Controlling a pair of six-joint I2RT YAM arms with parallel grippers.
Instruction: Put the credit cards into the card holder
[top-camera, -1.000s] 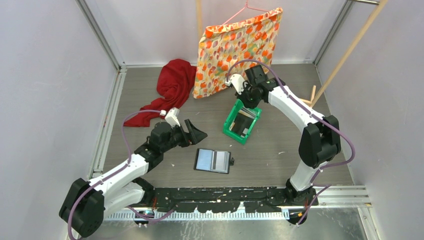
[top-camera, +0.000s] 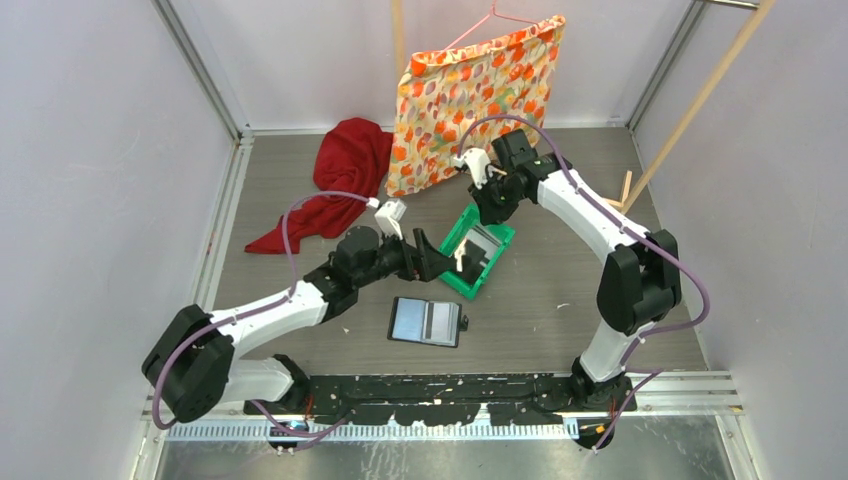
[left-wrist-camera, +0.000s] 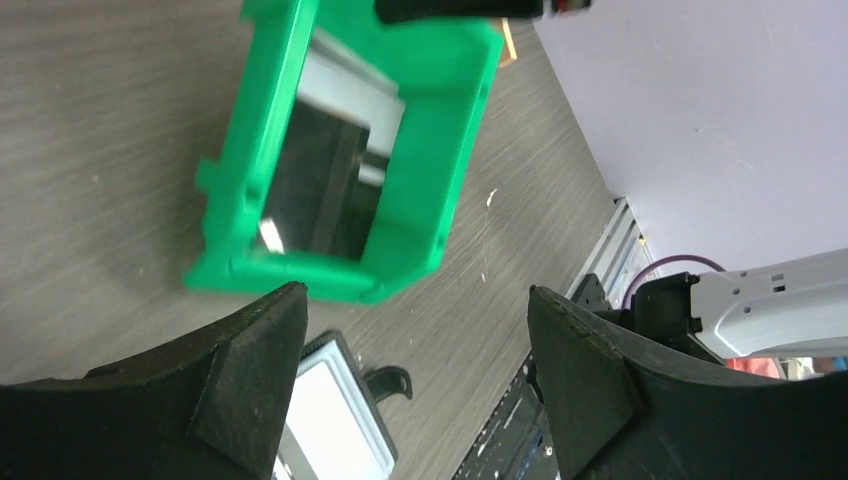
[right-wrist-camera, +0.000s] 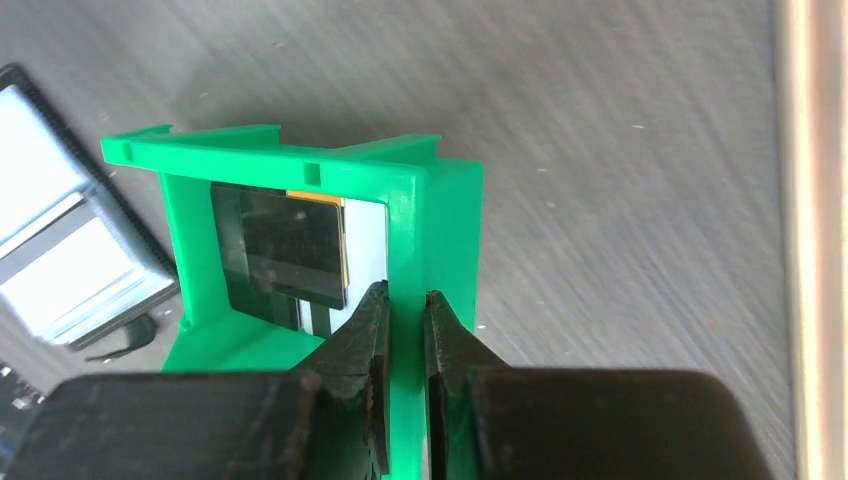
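Observation:
A green plastic bin (top-camera: 501, 240) sits near the table's middle, with dark and light cards (right-wrist-camera: 280, 245) lying inside. My right gripper is shut on the bin's rim at the back end. My left gripper is part open with empty fingers, beside the bin's left front side in the top view. The card holder (top-camera: 423, 320) lies open and flat below the bin, showing clear sleeves and a small dark strap on its right.
A red cloth (top-camera: 350, 160) lies back left. A floral fabric (top-camera: 460, 100) hangs at the back. Wooden poles stand at the right. The table's front right is mostly clear.
My left arm has moved right, up to the green bin. The bin has shifted and tilted slightly with my right gripper on it.

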